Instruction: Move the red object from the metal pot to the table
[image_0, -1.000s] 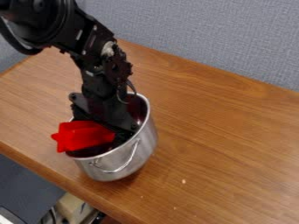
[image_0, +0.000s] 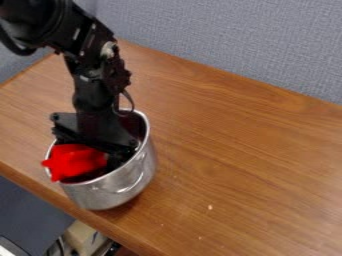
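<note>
The metal pot (image_0: 131, 182) stands close to the table's left front edge, tilted or upright I cannot tell. The red object (image_0: 75, 161) rests at the pot's left side, partly over the rim, with some of it hidden inside. My black gripper (image_0: 103, 150) reaches down into the pot from above, right beside the red object. Its fingertips are mostly hidden by the dark interior and the red object, and no grip on the red object can be seen.
To the right, the wooden table (image_0: 241, 160) is wide and bare apart from a tiny pale speck. A grey wall (image_0: 241, 40) rises behind it. Below the front edge, left of the pot, lies a dark grey surface (image_0: 34, 215).
The pot, the red object and my arm have all shifted left together, toward the table edge. My gripper stays down in the pot.
</note>
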